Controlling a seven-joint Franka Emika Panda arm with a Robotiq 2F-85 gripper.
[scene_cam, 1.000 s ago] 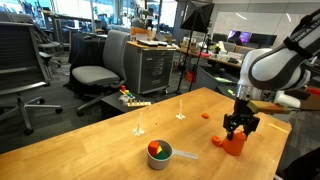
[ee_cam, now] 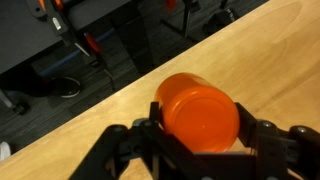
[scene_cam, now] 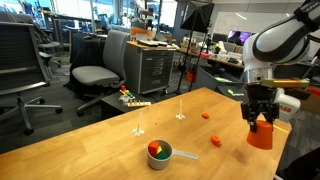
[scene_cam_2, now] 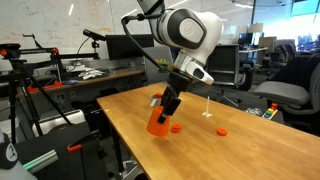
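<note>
An orange cup, its closed base turned toward the camera in the wrist view, hangs from my gripper. The fingers are shut on the cup, which fills the space between them. In exterior view 2 the cup is at the near left part of the wooden table, under the gripper. In exterior view 1 it appears close to the table's right edge.
A metal pot with colourful items inside stands on the table, its handle pointing right. Small orange-red pieces lie between pot and cup. White stands rise farther back. The table's left part is clear.
In exterior view 1 the gripper and orange cup have moved right and slightly up, with the cup now hanging more upright. The pot and small pieces have stayed in place.
</note>
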